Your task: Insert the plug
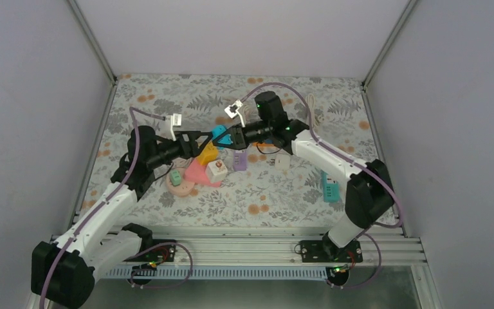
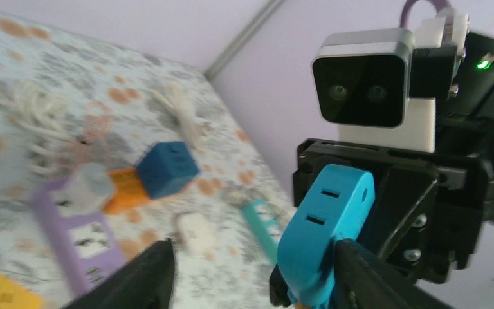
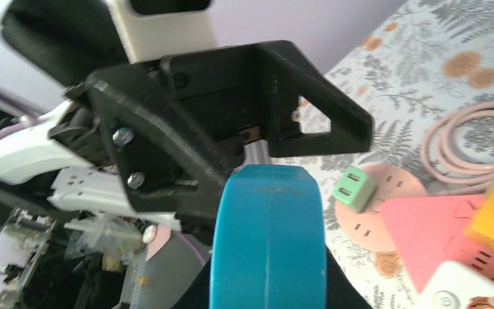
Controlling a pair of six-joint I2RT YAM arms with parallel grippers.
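Note:
My right gripper is shut on a cyan block with two slots, held up above the sockets in the middle; in the right wrist view this block fills the lower middle. My left gripper stands open facing it from the left, its blurred fingers either side of the block's lower part in the left wrist view. Whether they touch it I cannot tell. Below lie a yellow block, a pink socket board, a round socket with a green cube, and a white cube.
A purple strip, a blue cube on an orange piece and coiled cables lie on the patterned table. A teal strip is at the right. The table's front and outer areas are mostly clear.

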